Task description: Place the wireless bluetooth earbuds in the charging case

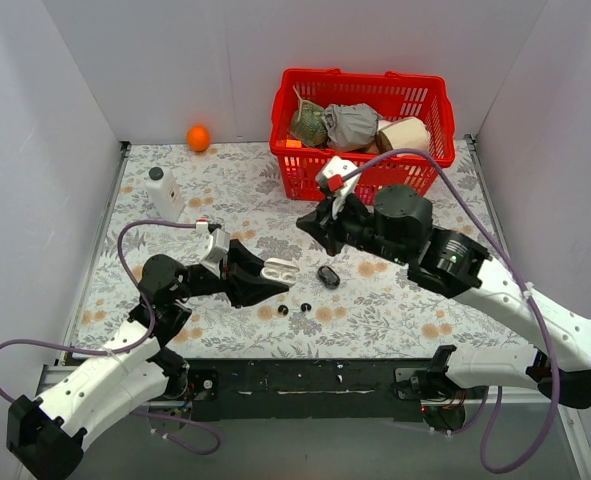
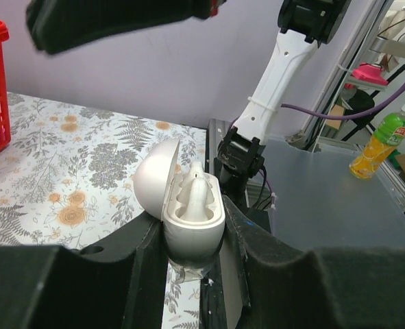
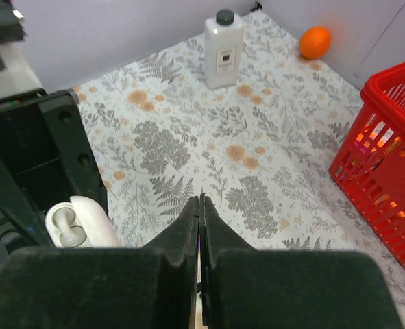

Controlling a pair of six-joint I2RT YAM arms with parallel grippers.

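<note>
The white charging case (image 1: 279,270) is held in my left gripper (image 1: 253,278), lid raised; in the left wrist view the case (image 2: 193,214) shows its inner wells facing the camera. My right gripper (image 1: 312,229) hangs above and right of the case, shut, with nothing showing between its fingertips in the right wrist view. On the table below lie two small black earbuds (image 1: 283,309) (image 1: 306,307), apart from each other, and a dark oval object (image 1: 328,277).
A red basket (image 1: 363,179) with bags stands at the back right. A white bottle (image 1: 165,192) and an orange (image 1: 198,137) are at the back left. The middle table (image 1: 235,330) is mostly free.
</note>
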